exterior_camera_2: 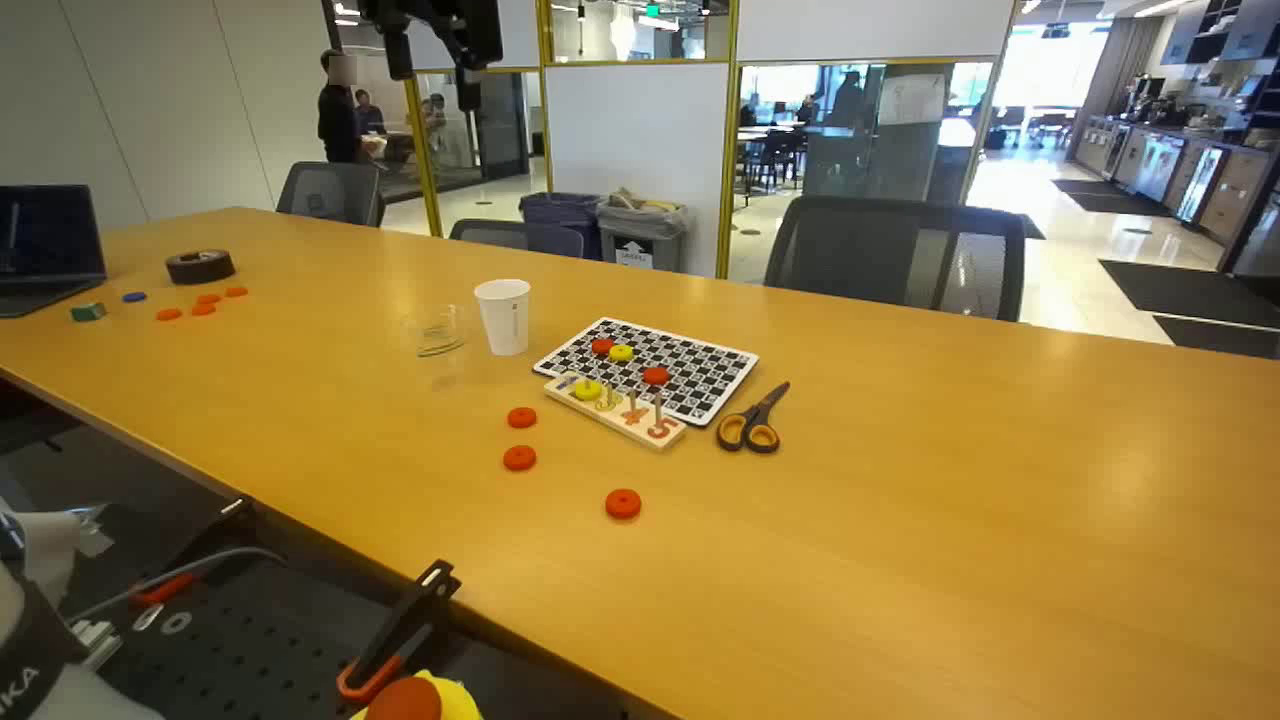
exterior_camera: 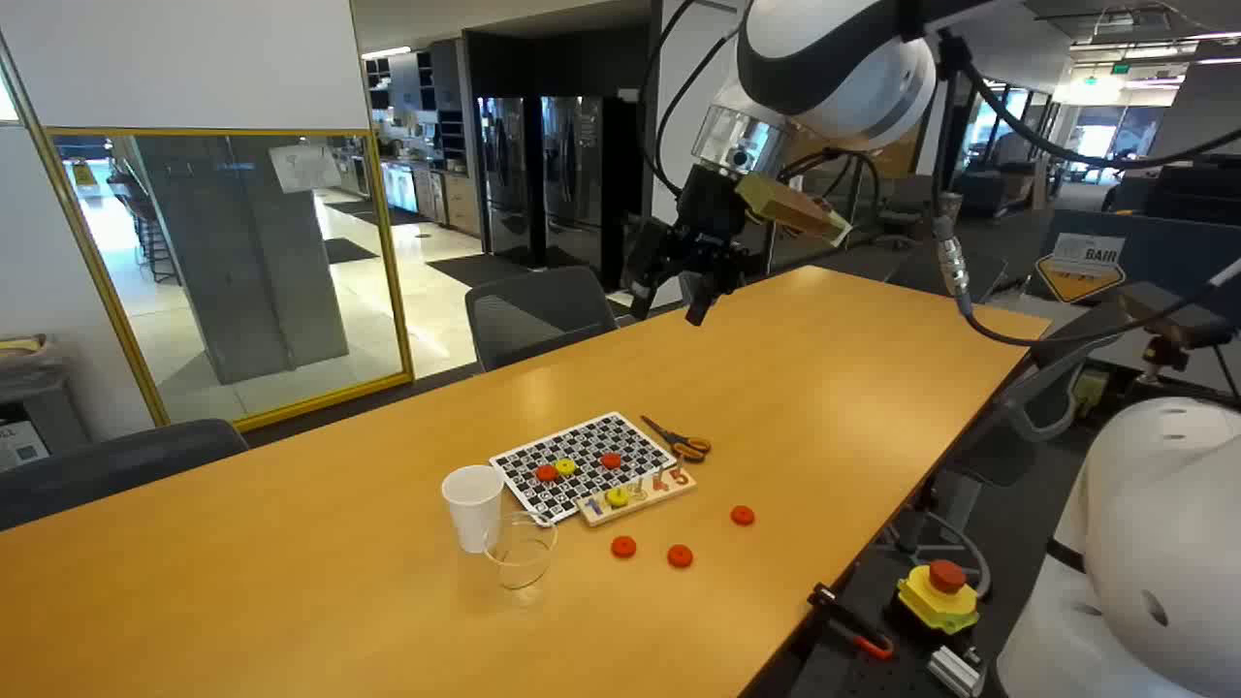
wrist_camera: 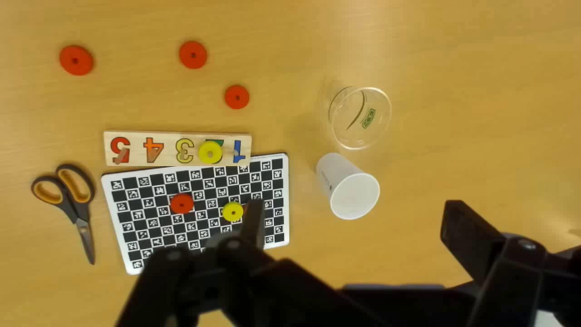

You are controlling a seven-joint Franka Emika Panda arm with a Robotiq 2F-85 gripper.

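Observation:
My gripper is open and empty, high above the table. In exterior view 1 the gripper [exterior_camera: 669, 297] hangs well clear of everything. A wooden number board [wrist_camera: 169, 158] with pegs lies against a black-and-white checkered board [wrist_camera: 163, 223]. One yellow ring [wrist_camera: 210, 152] sits at the board's number 2. On the checkered board lie a red ring [wrist_camera: 182, 203] and a second yellow ring [wrist_camera: 232, 211]; another red ring [exterior_camera_2: 656, 376] there is mostly hidden behind a finger in the wrist view. Three red rings, one of them the leftmost ring [wrist_camera: 76, 60], lie loose on bare table.
A white cup [wrist_camera: 354, 193] and a clear cup [wrist_camera: 360, 118] stand beside the boards. Scissors [wrist_camera: 71, 196] lie at the checkered board's other side. A laptop [exterior_camera_2: 48, 246], black tape roll [exterior_camera_2: 200, 266] and several small pieces occupy the far end. Much of the table [exterior_camera: 838, 361] is bare.

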